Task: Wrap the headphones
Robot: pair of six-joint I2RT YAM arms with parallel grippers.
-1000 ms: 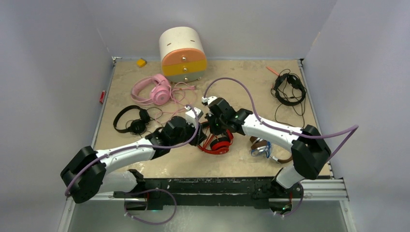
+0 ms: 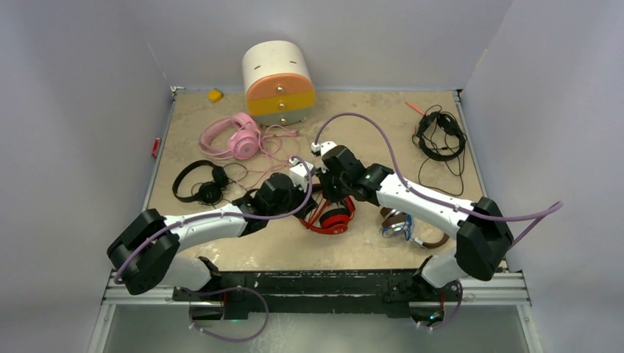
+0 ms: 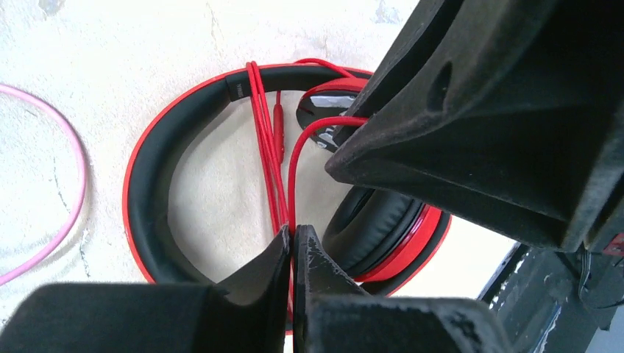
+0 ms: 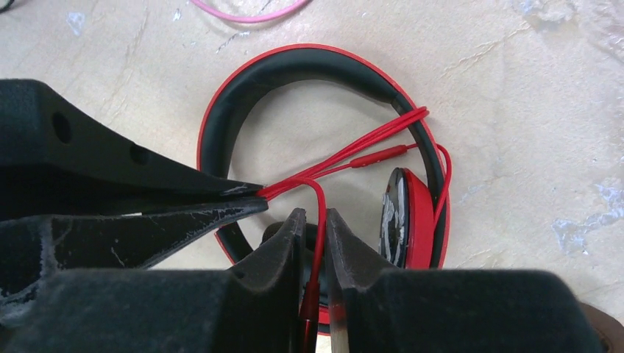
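Red-and-black headphones (image 2: 335, 220) lie at the front middle under both grippers, with red cable (image 3: 261, 125) looped several times across the band. My left gripper is shut on the red cable, which arches up from it toward the right gripper in the left wrist view. My right gripper is over the headphones, close beside the left one, with the cable running down between its fingers; whether they grip it is unclear. The black body of each gripper partly hides the headphones in the other's wrist view.
Pink headphones (image 2: 244, 143) and black headphones (image 2: 210, 193) lie at left, a drawer box (image 2: 279, 70) at back, black coiled cables (image 2: 440, 151) at right. Brown-and-blue headphones (image 2: 397, 224) sit just right of the red pair.
My left gripper has shifted slightly right, toward the red headphones' middle.
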